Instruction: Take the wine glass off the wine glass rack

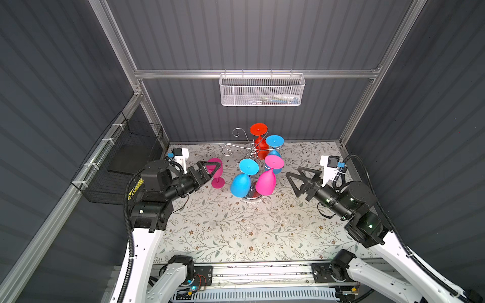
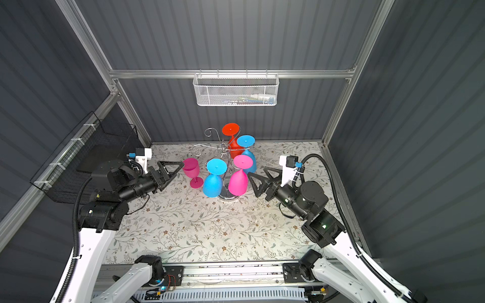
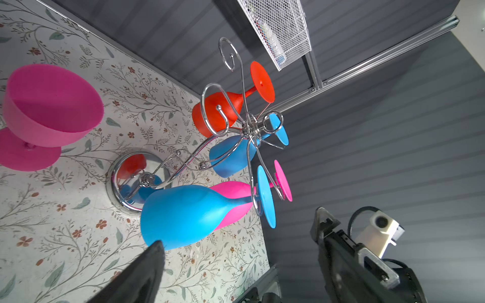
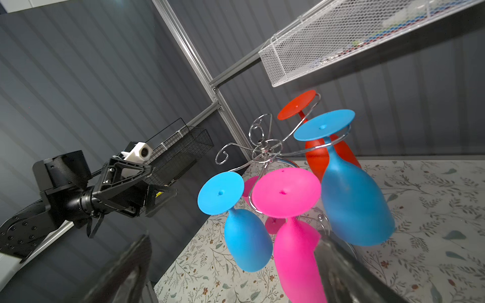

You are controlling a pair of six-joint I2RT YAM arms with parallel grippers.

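A chrome rack [image 3: 247, 128] holds upside-down glasses: red [image 1: 258, 130], blue at back [image 1: 275, 142], blue at front [image 3: 184, 214] and pink [image 4: 290, 252]. Another pink wine glass [image 3: 53, 103] stands upright on the table, left of the rack. My left gripper [image 1: 207, 170] is open, up and left of that standing glass and the rack. My right gripper [image 1: 294, 182] is open just right of the front pink glass, with nothing between its fingers.
A white mesh basket [image 1: 261, 91] hangs on the back wall above the rack. A black wire basket [image 1: 108, 176] hangs on the left wall. The table [image 1: 242, 232] is clear in front of the rack.
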